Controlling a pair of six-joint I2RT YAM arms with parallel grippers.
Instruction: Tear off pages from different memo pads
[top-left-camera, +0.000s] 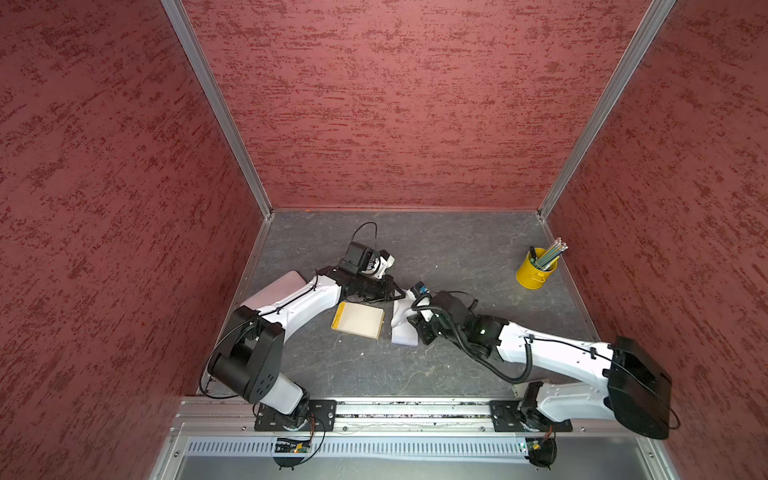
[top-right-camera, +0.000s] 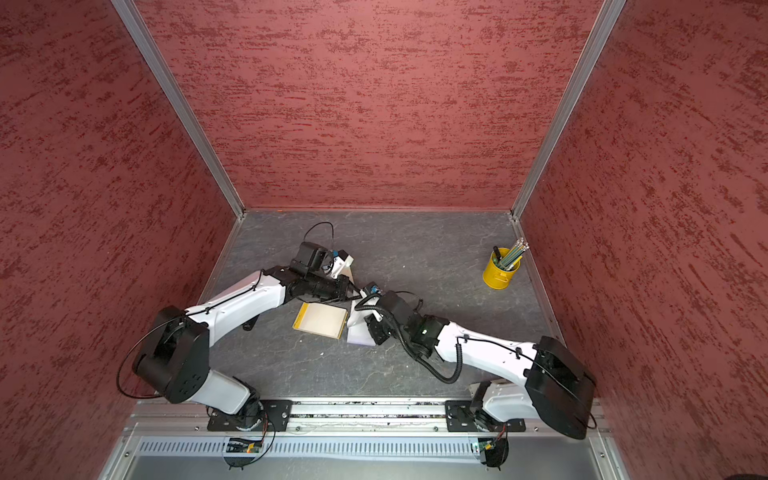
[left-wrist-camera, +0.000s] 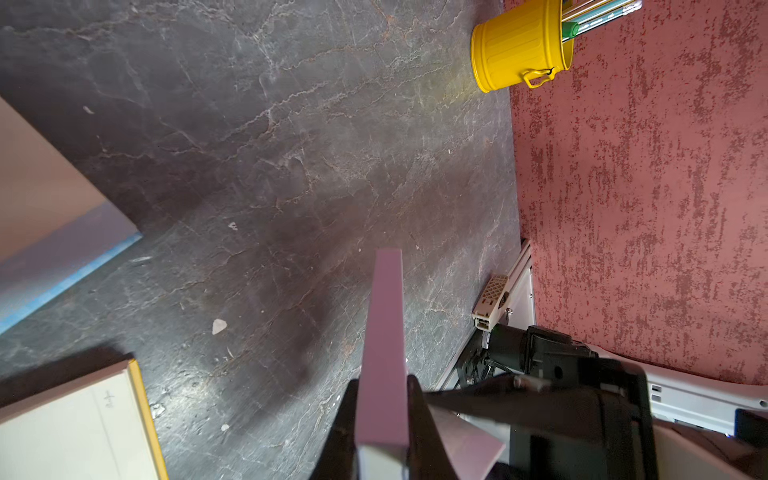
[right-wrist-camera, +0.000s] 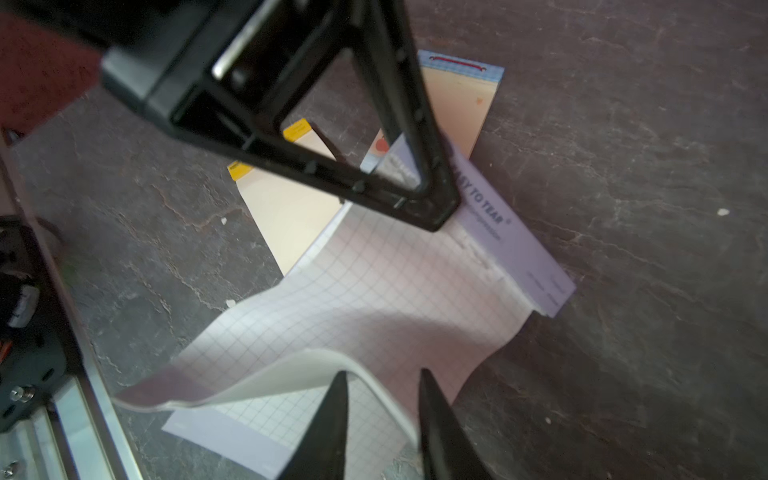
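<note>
My left gripper (top-left-camera: 397, 294) is shut on the top binding of a lilac memo pad marked "EASY TO TEAR" (right-wrist-camera: 512, 240), lifted in the middle. A grid page (right-wrist-camera: 408, 296) curls down from the binding toward my right gripper, whose blurred fingers straddle the page's folded edge; whether they are closed on it I cannot tell. The pad's lower grid sheets (right-wrist-camera: 264, 428) hang beneath. Just left lies a yellow-bound pad (top-left-camera: 357, 320), and behind my left arm a blue-bound pad (right-wrist-camera: 460, 104).
A yellow bucket of pencils (top-left-camera: 533, 273) stands at the right. A pink item (top-left-camera: 276, 289) lies at the far left, partly behind the left arm. The back of the dark table is clear.
</note>
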